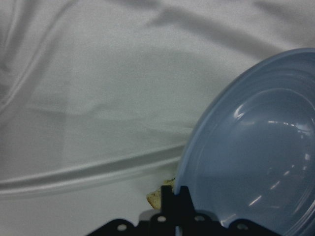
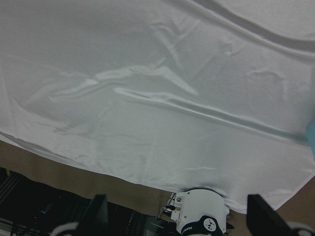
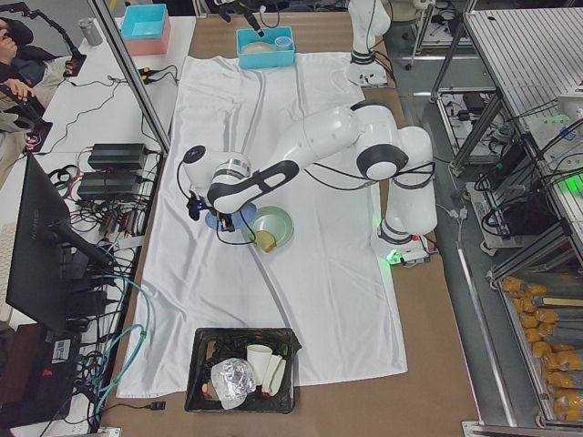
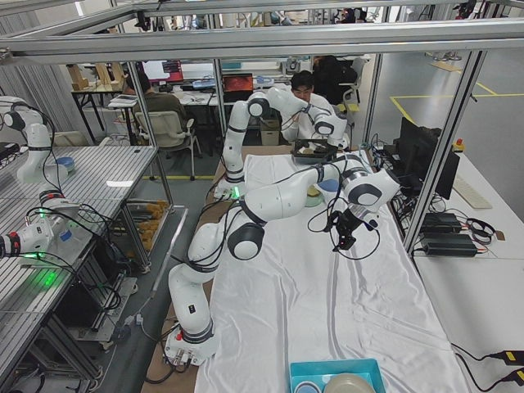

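A blue plate (image 1: 253, 147) fills the right of the left wrist view, with my left gripper shut on its near rim. A piece of yellowish food (image 3: 265, 240) lies at a green plate (image 3: 273, 223) beside the blue plate; in the left wrist view it peeks out from under the blue rim. My right gripper is open in the right wrist view, over bare white cloth with nothing seen between its fingers.
A black bin (image 3: 196, 364) with cups and foil stands at one end of the cloth, a teal tray (image 3: 266, 59) with dishes at the other. Much of the white cloth (image 3: 328, 291) is clear.
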